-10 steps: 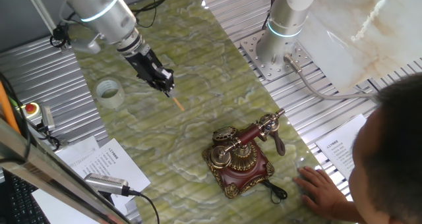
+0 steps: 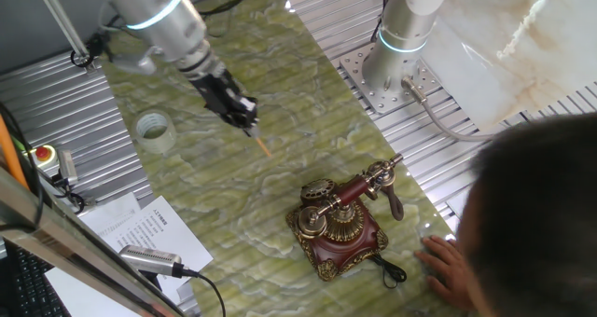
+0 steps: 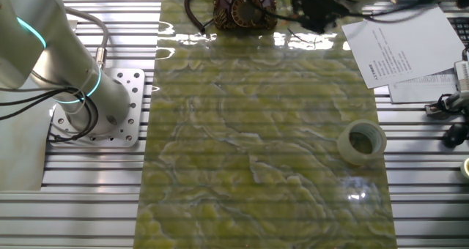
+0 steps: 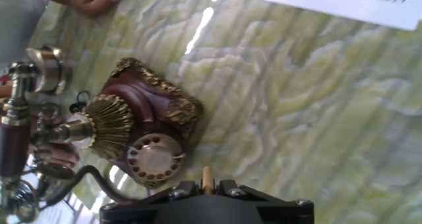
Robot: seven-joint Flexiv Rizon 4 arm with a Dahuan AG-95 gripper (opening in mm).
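Note:
An ornate dark-red and gold rotary telephone (image 2: 341,226) stands on the green marbled mat, its handset (image 2: 350,192) lying across the cradle. My gripper (image 2: 250,129) is shut on a thin orange-yellow stick (image 2: 264,146), which points out beyond the fingertips toward the phone. In the wrist view the stick (image 4: 208,180) shows end-on between the fingers, just beside the round dial (image 4: 155,159). The gripper hangs above the mat, and the stick's tip is apart from the phone. Exterior view 2 catches only the phone's lower part (image 3: 245,12) at its top edge.
A roll of clear tape (image 2: 156,132) sits on the mat to the left of my gripper. A person's hand (image 2: 450,270) rests at the mat's edge near the phone. Printed papers (image 2: 149,241) and a silver device (image 2: 151,260) lie to the left. Much of the mat is bare.
My gripper has shifted slightly right in exterior view 1, bringing the stick a little nearer the phone. The person's head has moved left and down. The phone has stayed put.

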